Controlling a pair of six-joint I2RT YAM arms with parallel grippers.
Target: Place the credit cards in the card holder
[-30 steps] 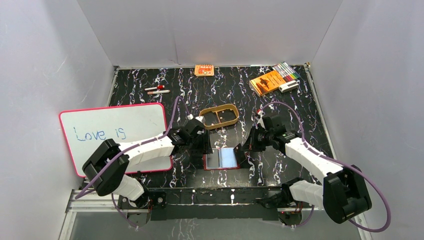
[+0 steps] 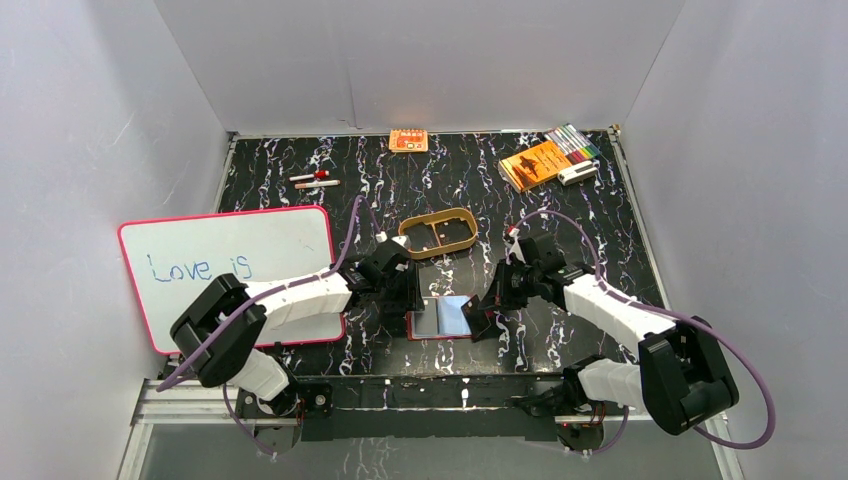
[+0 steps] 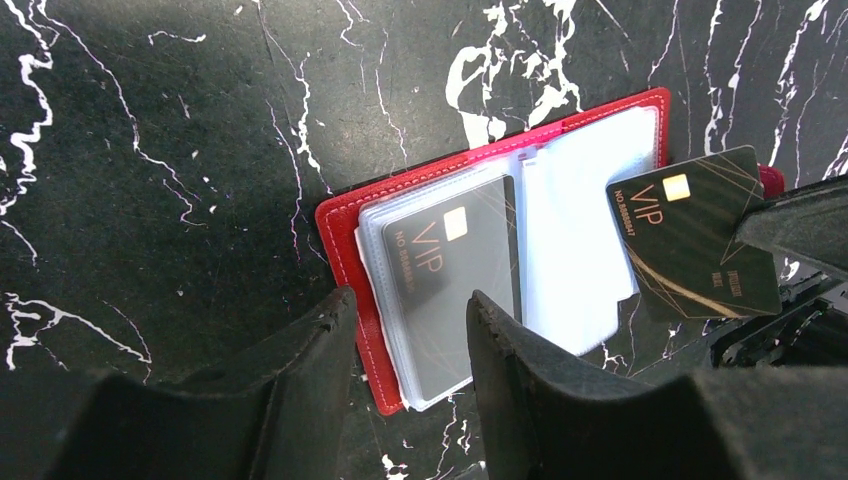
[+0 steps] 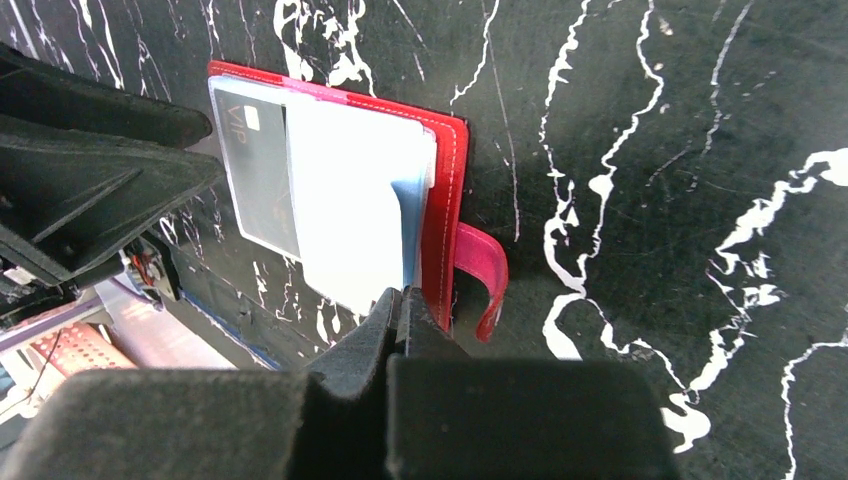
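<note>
The red card holder point(image 3: 352, 205) lies spread on the table. A black VIP card point(image 3: 455, 280) shows in its left pocket; the right side's clear sleeve point(image 3: 575, 190) looks whitish and empty. My right gripper is shut on a second black VIP card point(image 3: 690, 230), gripping its edge. In the left wrist view that card hangs tilted, overlapping the holder's right end; whether it touches the sleeve I cannot tell. Over the left half, my left gripper stands part open, with no card between its fingers.
A gold divided tray point(image 2: 438, 233) stands behind the holder. To the left lies a whiteboard point(image 2: 230, 265), partly under the left arm. Markers point(image 2: 317, 184), an orange notepad point(image 2: 408, 140) and books point(image 2: 540, 163) sit at the back. Table right of the holder's strap point(image 4: 485, 270) is clear.
My right gripper has shifted slightly left with its card, which now overlaps more of the holder's right side. The left arm has barely moved.
</note>
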